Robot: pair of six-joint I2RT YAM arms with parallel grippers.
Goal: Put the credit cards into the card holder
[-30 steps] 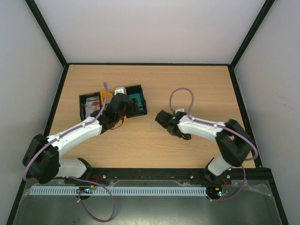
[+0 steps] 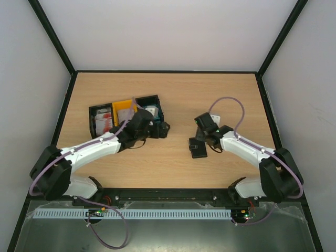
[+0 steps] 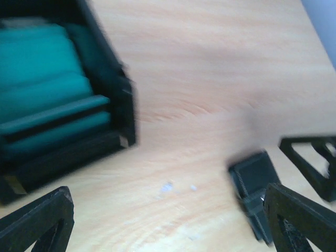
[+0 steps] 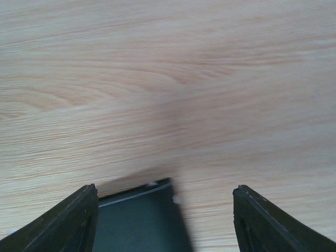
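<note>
The black card holder (image 2: 198, 150) lies flat on the table, right of centre; it also shows in the left wrist view (image 3: 256, 181) and low in the right wrist view (image 4: 144, 220). Over its far end is my right gripper, open, its fingers empty. My left gripper is open too, with bare table between its fingertips, beside the right-hand black box. Cards (image 2: 103, 121) in white and red stand in the left black box. Teal card-like pieces (image 3: 42, 58) fill the right black box (image 3: 126, 105), partly hidden by the left arm in the top view.
An orange box (image 2: 122, 105) sits between the two black ones at the back left. Open table lies between the boxes and the holder, and at the back right. Walls bound both sides.
My left gripper has shifted right, past the boxes.
</note>
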